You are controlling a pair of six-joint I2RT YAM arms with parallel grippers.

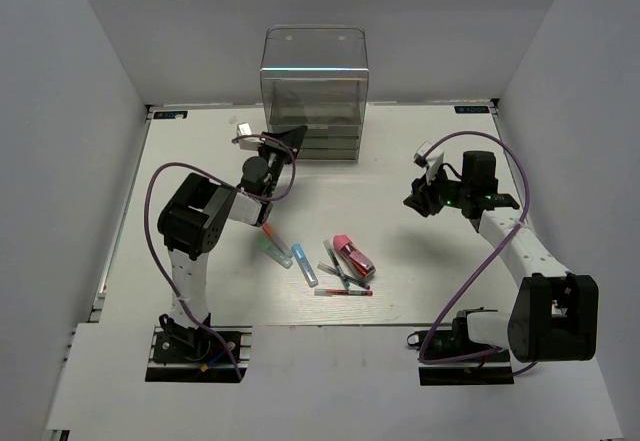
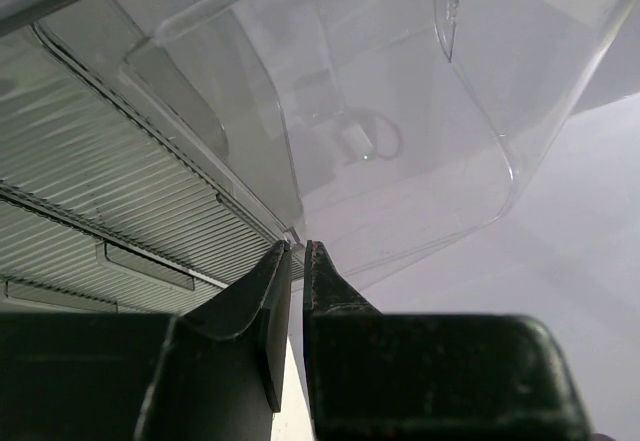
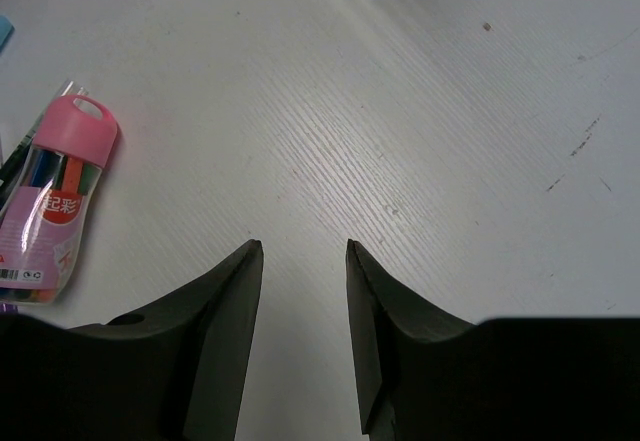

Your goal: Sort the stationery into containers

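My left gripper is at the front of the clear drawer organizer (image 1: 314, 71), its fingers closed on a small clear edge or handle of it. My right gripper hangs part open over bare table, with nothing between its fingers. On the table lie a pink-capped bottle of markers (image 1: 352, 257), a blue case (image 1: 304, 264), a green case (image 1: 274, 252), an orange pen (image 1: 275, 238), a red pen (image 1: 343, 292) and several other pens, some partly under the bottle.
The table's right side (image 1: 400, 161) is clear. Grey walls stand on the left, right and back. Purple cables loop over both arms.
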